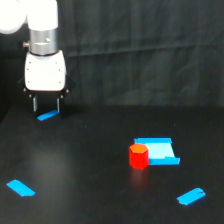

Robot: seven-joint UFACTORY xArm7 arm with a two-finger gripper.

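Note:
My gripper (46,104) is at the upper left, pointing down, its two dark fingers apart and nothing seen between them. Just below it, a small blue piece (47,115) lies on the black table. A red block (138,156) with a hexagonal outline stands right of the middle, in front of a white tray with a blue rim (153,140), and covers part of the tray's left side. Whether block and tray touch, I cannot tell. Two more flat blue pieces lie on the table, one at the lower left (20,187) and another at the lower right (190,196).
Behind the black table (90,165) hangs a dark curtain (140,55). The table's middle and front centre are bare, as is the stretch between my gripper and the tray.

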